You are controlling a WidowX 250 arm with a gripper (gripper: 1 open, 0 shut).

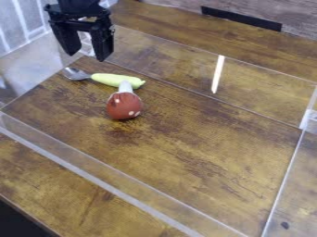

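My black gripper (84, 42) hangs at the upper left, above a silver utensil (77, 74) that looks like a spoon or fork, lying flat. Beside that utensil a pale yellow-green elongated toy (118, 81), like corn, lies on the wood. Just below it is a toy mushroom (124, 106) with a red spotted cap and pale stem. The gripper's fingers point downward, apart from the objects; whether anything is between them is hard to tell.
A clear-walled enclosure (223, 226) surrounds the wooden surface (210, 157). Its centre and right side are empty. A dark slot is at the back edge.
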